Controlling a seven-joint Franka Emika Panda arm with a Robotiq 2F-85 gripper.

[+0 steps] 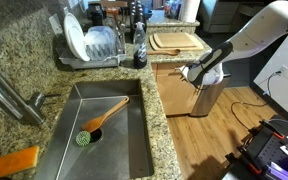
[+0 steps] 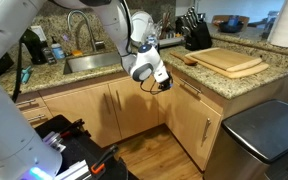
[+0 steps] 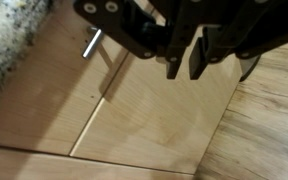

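In the wrist view my gripper has two dark fingers close together with a narrow gap; whether anything sits in it is unclear. Through and below the gap show pale wooden cabinet fronts. A metal handle lies to the left, apart from the fingertips. The second exterior view has the gripper in front of the light wood cabinet, below the counter edge. From the first exterior view the white and black arm reaches in from the right, its fingers too small to make out.
Cutting boards lie on the granite counter. A wooden spoon rests in the sink, near a dish rack and dark bottle. A dark-topped bin stands right of the cabinet; wood floor beside it is open.
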